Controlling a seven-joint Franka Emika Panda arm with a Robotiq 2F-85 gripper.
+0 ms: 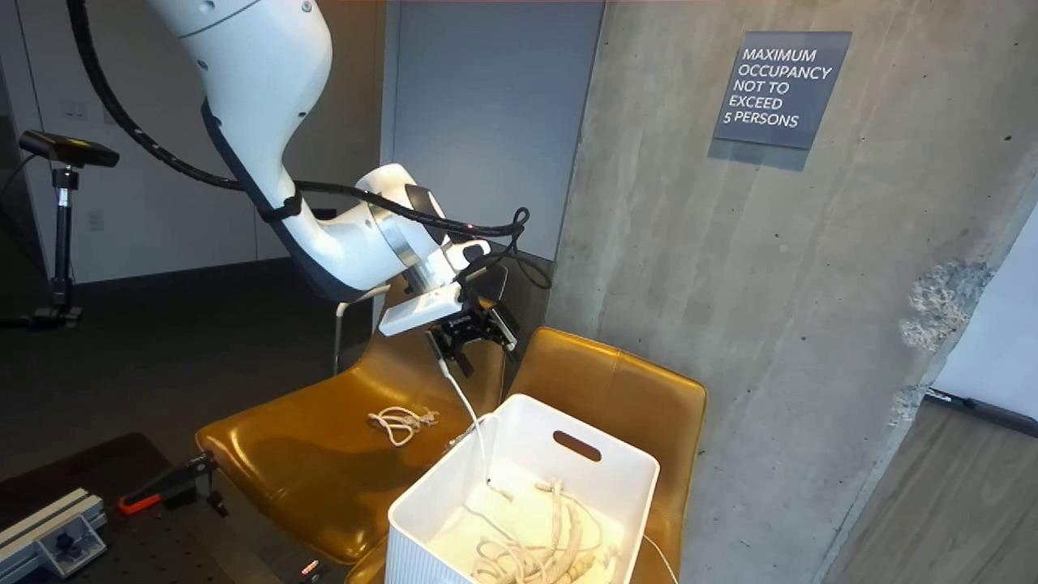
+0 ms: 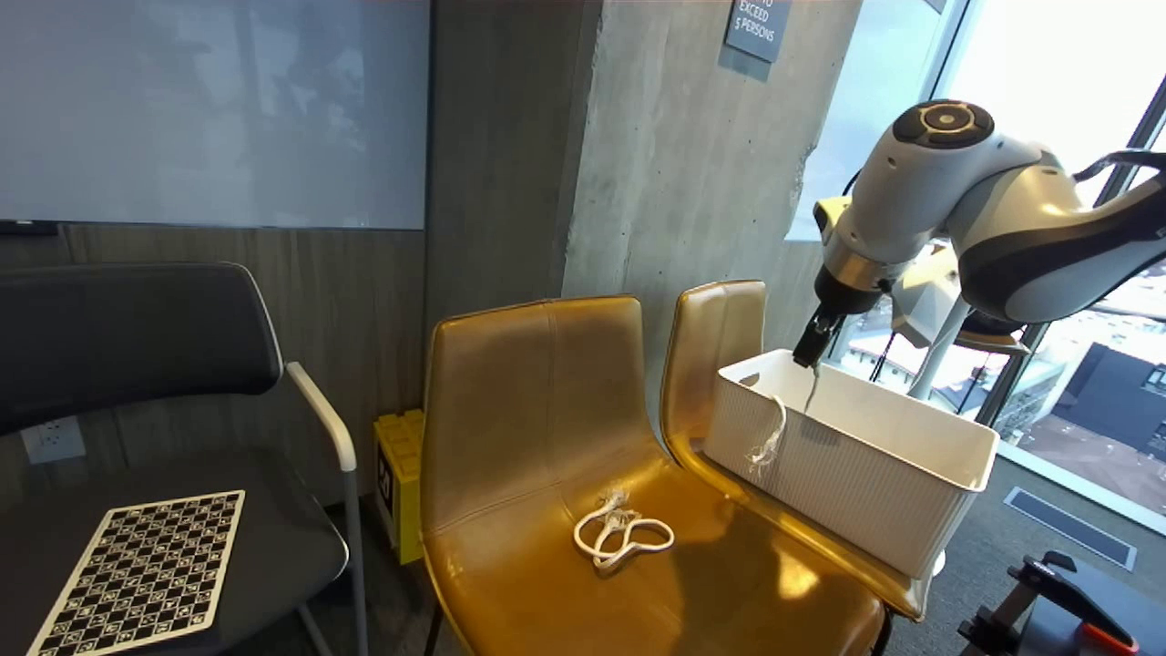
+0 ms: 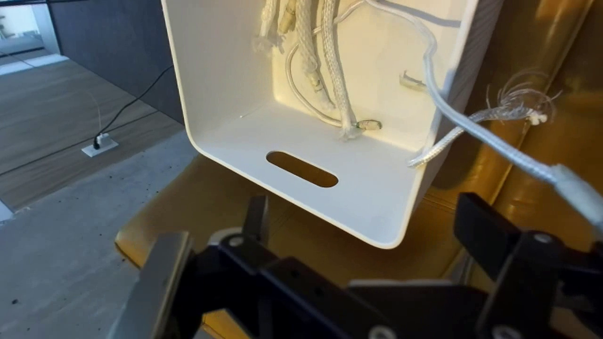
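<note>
My gripper point(image 1: 484, 349) is above the back left corner of a white bin point(image 1: 608, 438), its fingers spread apart. In the wrist view, the black fingers point(image 3: 257, 217) stand wide, with nothing seen held between them. A white cord point(image 3: 500, 144) runs from inside the bin over its side wall to the gripper's right side, where its sleeved end meets the black linkage. How it is attached there cannot be made out. Several thick braided ropes point(image 3: 333, 62) lie inside the bin. A frayed rope end point(image 2: 768, 446) hangs outside the bin's wall.
A coiled white rope point(image 2: 612, 532) lies on the tan chair point(image 2: 525, 415) beside the bin. A concrete wall point(image 1: 778, 292) stands behind the chairs. A black clamp with an orange tip point(image 1: 146, 501) sits at the lower left.
</note>
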